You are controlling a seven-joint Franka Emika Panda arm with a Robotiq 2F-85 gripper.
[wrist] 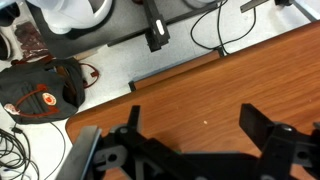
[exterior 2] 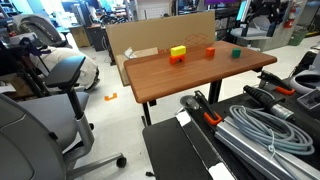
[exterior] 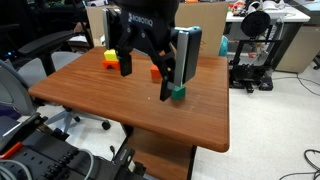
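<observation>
My gripper (exterior: 147, 80) hangs over the wooden table in exterior view 1, fingers apart and nothing between them. In the wrist view, the dark fingers (wrist: 131, 122) stand wide at the bottom edge, over bare wood. A green block (exterior: 178, 94) sits on the table, partly covered by the gripper in exterior view 1. Behind the gripper shows part of an orange block (exterior: 155, 74). A yellow block (exterior 2: 178, 50) rests on red (exterior 2: 177, 59) farther left on the table. No block can be made out in the wrist view.
A cardboard panel (exterior 2: 147, 34) stands along the far side of the wooden table (exterior 2: 160, 77). Bare tabletop lies around the blocks. An office chair (exterior 2: 62, 95) is beside the table, and coiled cable (exterior 2: 265, 130) lies near the robot's base.
</observation>
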